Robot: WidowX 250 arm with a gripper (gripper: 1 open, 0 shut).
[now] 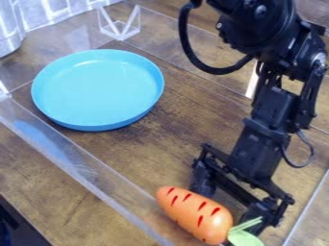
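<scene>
An orange toy carrot [195, 213] with red streaks and green leaves lies at the bottom of the view, near a clear plastic edge. My black gripper [234, 192] is low over the wood surface just behind the carrot, its lower end partly hidden by it. Whether the fingers are open or shut, or touch the carrot, I cannot tell.
A light blue plate [98, 90] sits at the upper left. Clear plastic walls run along the left and back, with a white folded cloth at the top left corner. Bare wood lies between plate and gripper.
</scene>
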